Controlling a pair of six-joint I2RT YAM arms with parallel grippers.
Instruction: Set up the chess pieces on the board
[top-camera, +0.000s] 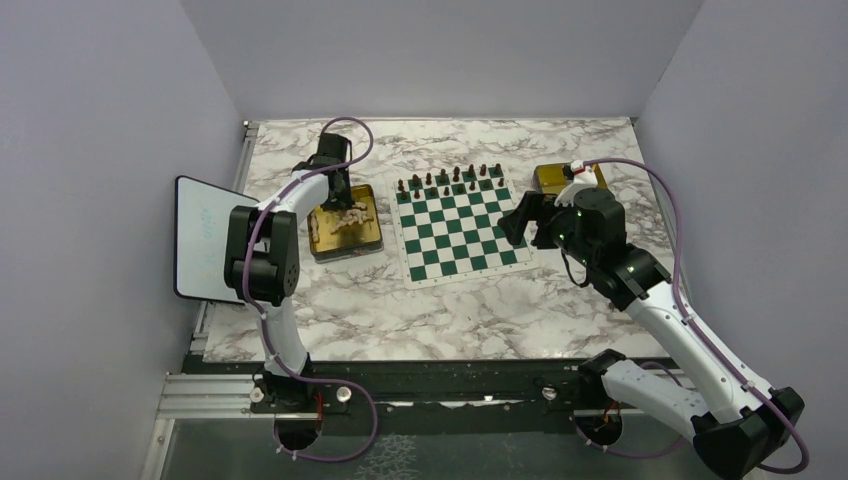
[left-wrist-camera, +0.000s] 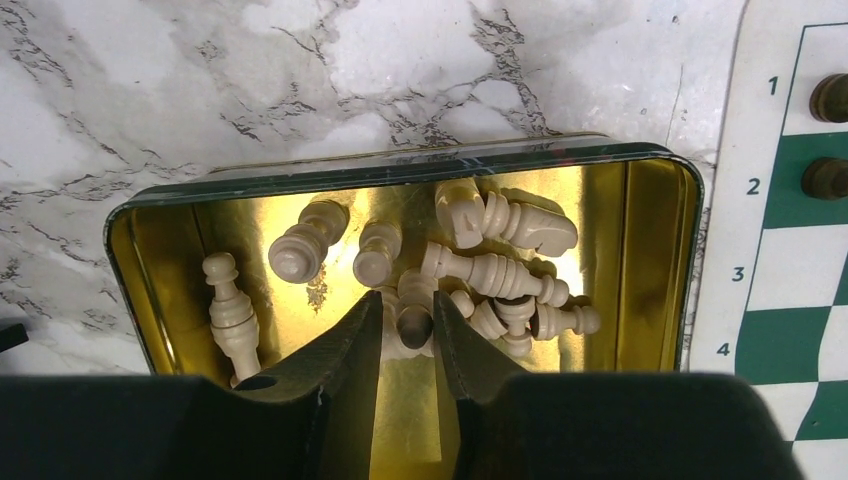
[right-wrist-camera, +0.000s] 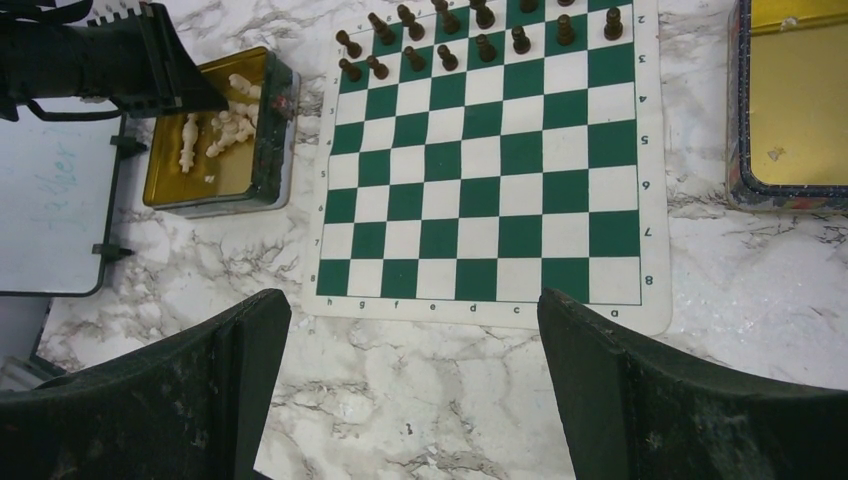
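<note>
In the left wrist view my left gripper reaches down into the gold tin (left-wrist-camera: 655, 240). Its fingers stand apart on either side of a cream chess piece (left-wrist-camera: 415, 325) whose dark round end faces the camera; a narrow gap shows on the left side of it. Around it lie several other cream pieces (left-wrist-camera: 515, 225), some heaped together at the right. On the green and white board (top-camera: 460, 235), dark pieces (right-wrist-camera: 485, 45) stand upright in two rows along the far edge. My right gripper is wide open and empty, over the near right of the board.
A second gold tin (right-wrist-camera: 800, 110) stands right of the board and looks empty where visible. A whiteboard (top-camera: 205, 240) lies left of the cream pieces' tin. The marble table (top-camera: 430, 325) in front of the board is clear.
</note>
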